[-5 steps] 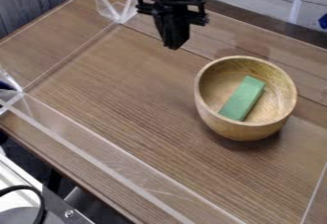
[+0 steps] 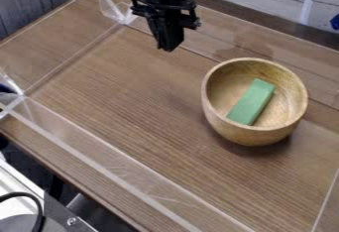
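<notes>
My black gripper (image 2: 169, 40) hangs over the back middle of the wooden table, its fingers close together and shut, with nothing seen between them. A wooden bowl (image 2: 223, 122) stands on the right side of the table, apart from the gripper. Inside the bowl lies a green rectangular block (image 2: 252, 102), tilted along its long side.
The wooden table (image 2: 113, 107) is clear at the middle and left. Clear tape or plastic strips run along its left and front parts. A white object with a black cable (image 2: 20, 196) sits off the front left corner.
My gripper has shifted a little to the left. The bowl and the green block have not moved.
</notes>
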